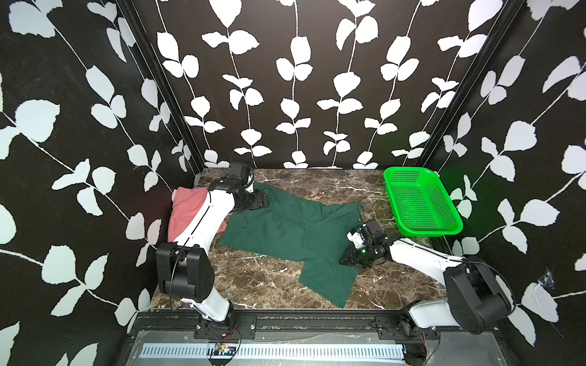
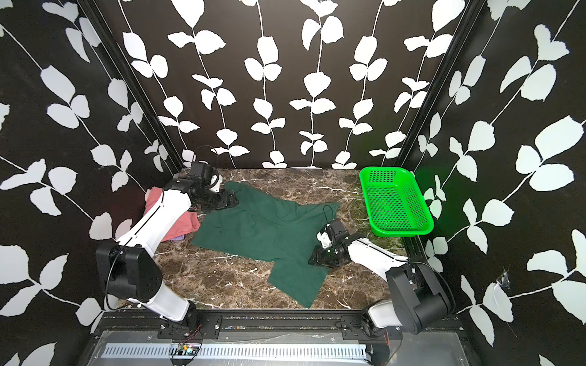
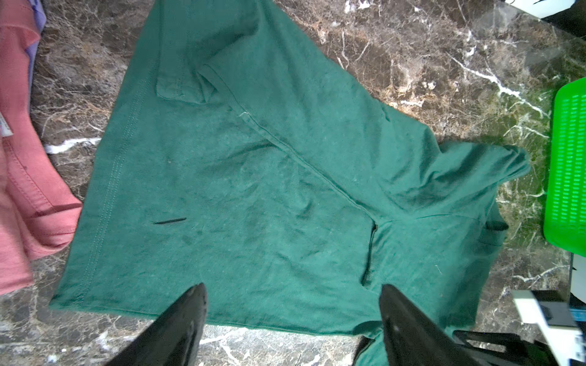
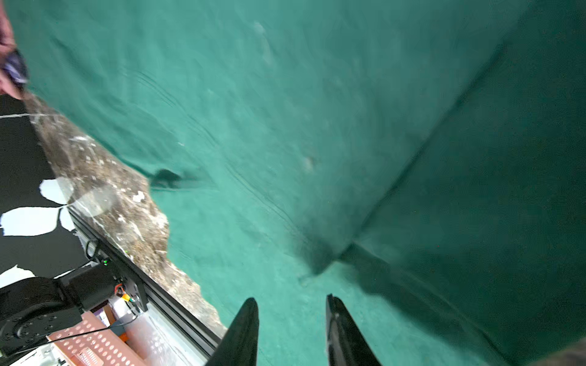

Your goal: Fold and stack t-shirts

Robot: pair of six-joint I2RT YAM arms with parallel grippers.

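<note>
A dark green t-shirt (image 1: 293, 225) lies spread and partly wrinkled across the marble table, one sleeve reaching toward the front edge. Over its left end hovers my left gripper, its fingers apart with no cloth between them. Above the shirt's right part is my right gripper; its two fingers also stand apart, and green cloth shows beneath the gap, not pinched. At the far left a folded pink shirt (image 1: 184, 210) lies partly hidden behind the left arm, with a bit of purple cloth under it.
An empty green basket (image 1: 453, 230) stands at the back right. Bare marble (image 1: 256, 280) lies in front of the shirt on the left and along the back. Dark patterned walls close in the sides and back.
</note>
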